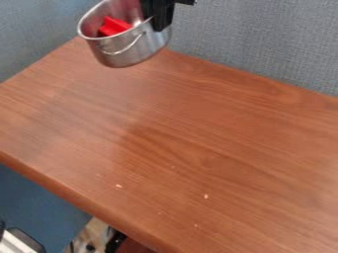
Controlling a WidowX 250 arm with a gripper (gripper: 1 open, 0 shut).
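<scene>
A steel pot (126, 44) with a red object (114, 25) inside is held in the air over the back left of the wooden table. My black gripper (158, 18) is at the pot's right rim, cut off by the top edge. It appears shut on the rim, though the fingertips are hard to make out.
The wooden table top (199, 158) is bare. A grey padded partition (264, 44) runs behind it. Past the near left edge are a blue floor and some white and black equipment (16, 242).
</scene>
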